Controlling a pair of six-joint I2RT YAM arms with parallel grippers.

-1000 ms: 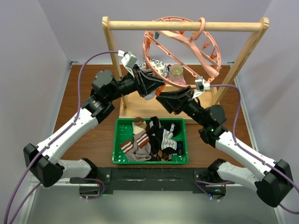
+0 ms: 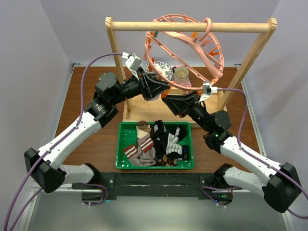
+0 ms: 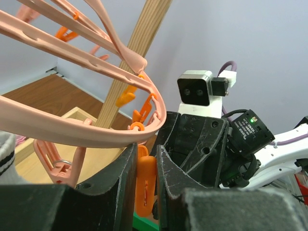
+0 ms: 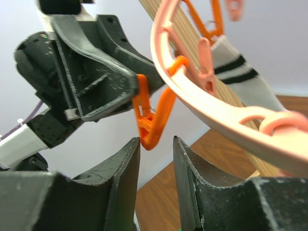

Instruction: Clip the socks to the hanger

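The pink hanger [image 2: 195, 43] hangs from the wooden bar. My left gripper is shut on an orange clip [image 3: 145, 192] at the hanger's lower rim [image 3: 72, 127]. My right gripper is beside that clip [image 4: 156, 122], its fingers slightly apart below it and nothing visible between them; the top view shows the two grippers nearly meeting. A white sock with dark stripes [image 4: 240, 77] shows behind the rim in the right wrist view. Below, a green tray [image 2: 121, 144] holds several socks [image 2: 144, 156].
The wooden stand [image 2: 255, 48] surrounds the hanger, with a pale shelf [image 2: 139, 110] under it. A patterned item and a cup [image 2: 181, 73] sit behind the hanger. The wooden floor is clear either side of the tray.
The right arm has shifted slightly left and down in the top view. The white sock below my left gripper is less visible. The left arm is almost unchanged.
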